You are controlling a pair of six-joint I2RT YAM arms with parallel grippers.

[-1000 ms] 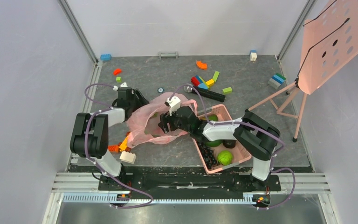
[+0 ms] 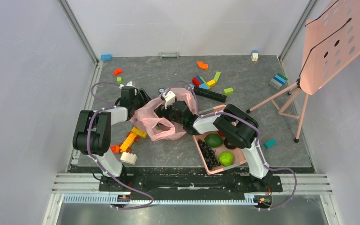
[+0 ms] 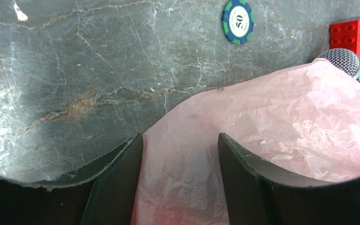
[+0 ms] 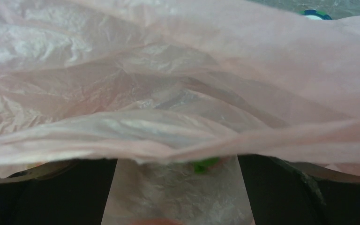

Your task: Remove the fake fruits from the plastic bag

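Note:
The pink plastic bag (image 2: pixel 146 115) lies crumpled at the middle of the table, its mouth toward the right arm. My left gripper is closed on bag film at the bag's left end. Inside the mouth is my right gripper, its fingers apart and partly covered by a fold of film. A small green piece (image 4: pixel 206 165) shows between those fingers, deeper in the bag; what it belongs to is hidden. In the pink basket (image 2: pixel 206 168) rest dark grapes (image 2: pixel 207 155), a dark green fruit (image 2: pixel 213 140) and a light green one (image 2: pixel 226 158).
A black microphone (image 2: pixel 210 94) and coloured blocks (image 2: pixel 203 83) lie behind the bag. A yellow toy (image 2: pixel 129 141) and white block (image 2: pixel 128 158) stand in front of the left arm. The pink stand (image 2: pixel 302 91) occupies the right side. Back middle is mostly clear.
My right gripper has moved slightly left and toward the back, farther into the bag. The bag's front edge has shifted and folded, and the basket has stayed in place.

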